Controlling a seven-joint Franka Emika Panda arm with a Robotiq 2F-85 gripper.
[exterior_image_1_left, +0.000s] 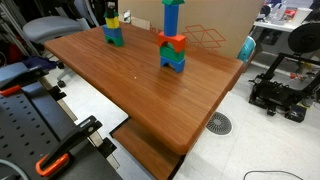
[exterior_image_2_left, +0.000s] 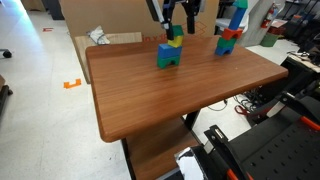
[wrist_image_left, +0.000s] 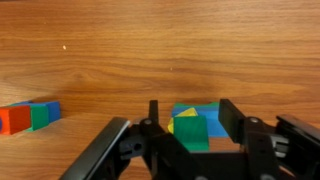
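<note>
A small stack holds a green block on top, a yellow block under it, and blue and green pieces at the base. My gripper is open around the top green block, with a gap on either side in the wrist view. In exterior view 1 the same stack, with its yellow block, stands at the far left of the table, the dark fingers close above it.
A taller stack stands apart on the wooden table, with a red block and an upright blue piece. In the wrist view the taller stack's red block lies far left. The table's middle is clear.
</note>
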